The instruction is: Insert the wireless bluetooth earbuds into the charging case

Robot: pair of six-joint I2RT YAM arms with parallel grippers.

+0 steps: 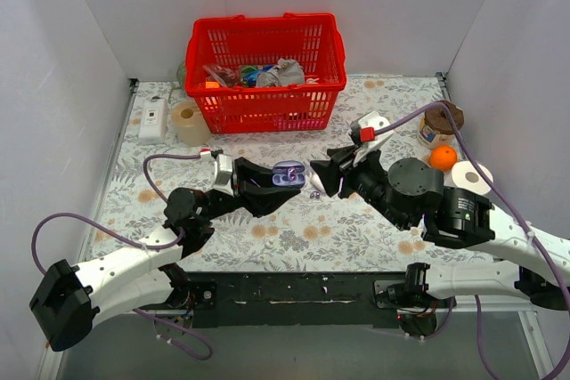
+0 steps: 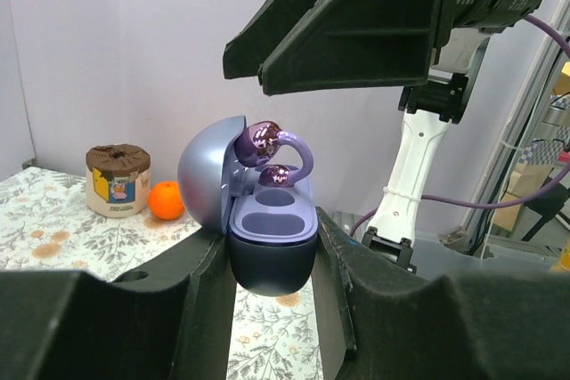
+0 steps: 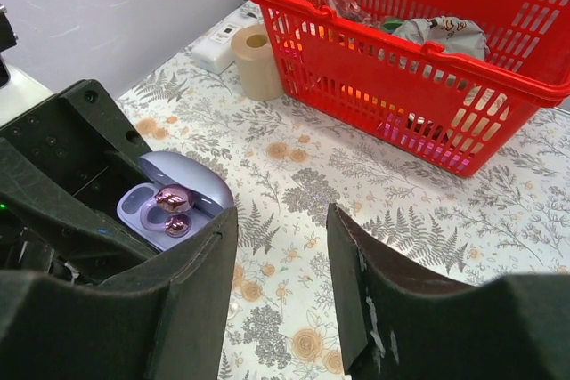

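My left gripper is shut on the lavender charging case (image 2: 274, 220), whose lid (image 2: 207, 171) stands raised. One glossy purple clip-shaped earbud (image 2: 264, 141) rests in the case on the lid side, its loop sticking up; the frames do not show whether it sits fully down. The two hollows on the other side are empty. In the right wrist view, the same earbud (image 3: 175, 199) shows in the case. Beside the case, my right gripper stands open, nothing between its fingers. A tiny purple item (image 1: 314, 194) shows below the right fingertips in the top view; I cannot tell what it is.
At the back stands a red basket (image 1: 267, 113) holding several items. A tape roll (image 1: 189, 122) and a white power strip (image 1: 153, 120) lie at the back left. At the right are an orange (image 1: 443, 158), a tissue canister (image 1: 435, 133) and a white roll (image 1: 470, 177). The middle front table is clear.
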